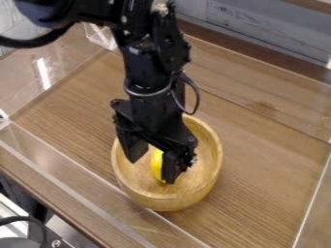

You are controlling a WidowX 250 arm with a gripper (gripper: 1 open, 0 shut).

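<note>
My black gripper [155, 145] reaches down from the top centre into a round wooden bowl [181, 199], its fingers spread open on either side of a small yellow object [162, 167] lying inside. The yellow object is partly hidden by the gripper; whether the fingers touch it I cannot tell.
The wooden table [265, 165] has free room to the right of the bowl and behind it. A clear panel runs along the left and front left edge, with a black cable [33, 221] at the bottom left. A pale wall stands at the back right.
</note>
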